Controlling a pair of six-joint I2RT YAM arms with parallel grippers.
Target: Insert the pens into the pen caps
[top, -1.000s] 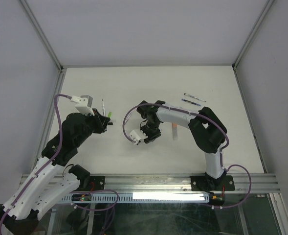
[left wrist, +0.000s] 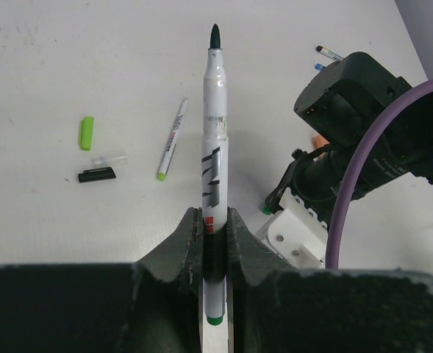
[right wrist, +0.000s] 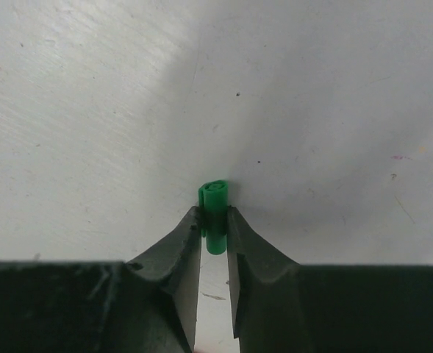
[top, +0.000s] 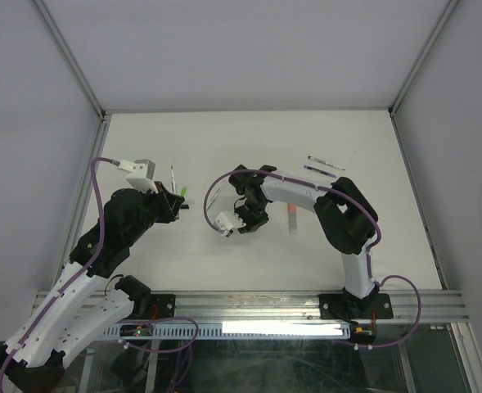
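Observation:
My left gripper is shut on a white marker held upright, dark tip up and uncapped, green end at the bottom. In the right wrist view, my right gripper is low over the table with its fingers at either side of a green cap lying there; whether they grip it is hard to tell. A light-green cap, a black cap, a clear cap and a white pen with green end lie on the table.
More pens lie at the back right, and an orange object sits beside the right arm. The back of the table is otherwise clear.
My right arm has shifted very slightly in the top view; the left arm and its marker stay put.

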